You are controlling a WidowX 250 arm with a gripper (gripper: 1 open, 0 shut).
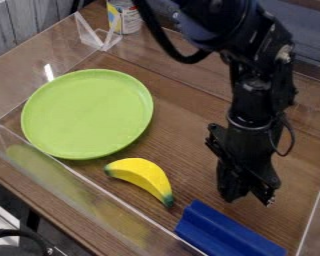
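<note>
My black gripper hangs low over the wooden table at the right, shut, with nothing seen between its fingers. It is above and behind a blue bar at the bottom edge. A yellow banana lies to its left, and a green plate lies farther left. The gripper's fingertips are dark and hard to make out against the body.
A can stands at the back left behind a small pale object. Clear walls border the table at the lower left and right. The middle of the table is bare.
</note>
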